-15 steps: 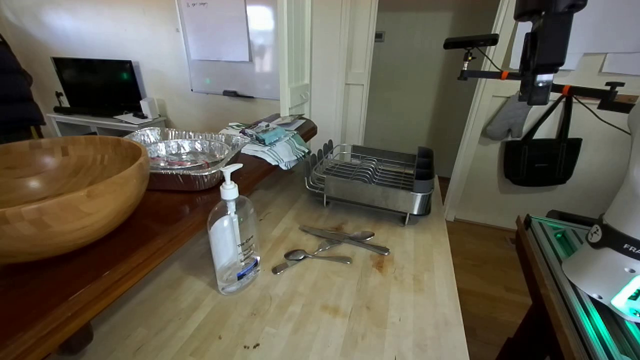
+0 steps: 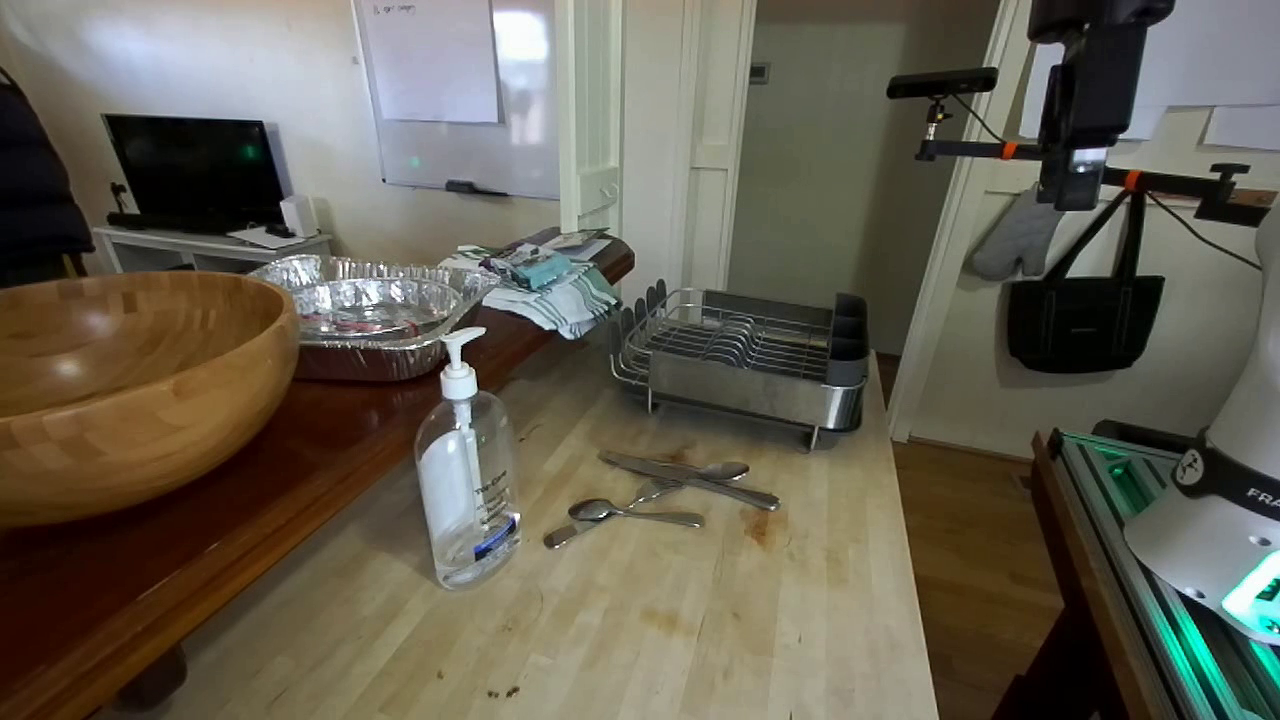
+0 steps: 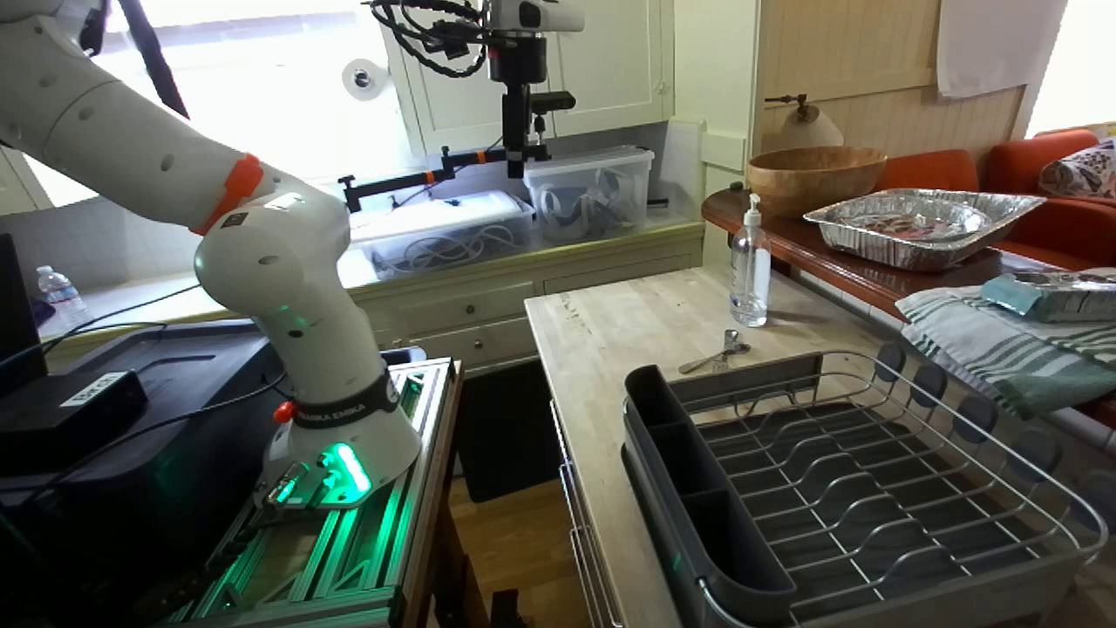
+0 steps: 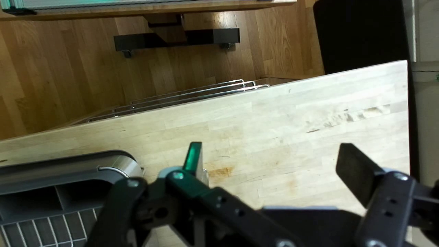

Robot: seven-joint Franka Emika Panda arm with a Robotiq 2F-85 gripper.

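Note:
Several spoons and knives lie crossed in a loose heap on the wooden counter; a spoon [image 2: 654, 517] is at the near side and a knife [image 2: 720, 482] at the far side. Beyond them stands a wire dish rack [image 2: 744, 388], whose dark cutlery holder [image 3: 696, 481] has separate compartments along one side. High above the counter, in the wrist view, my gripper is open, its two fingers wide apart with nothing between them. Its own body hides part of the counter below. In exterior view 2 the gripper [image 3: 514, 173] hangs clear of everything.
A clear pump bottle [image 2: 468, 492] stands left of the cutlery. On the darker adjoining table are a big wooden bowl [image 2: 144, 384], foil trays [image 2: 396, 360] and a striped towel [image 2: 576, 306]. Bare counter [image 2: 720, 636] lies in front of the cutlery.

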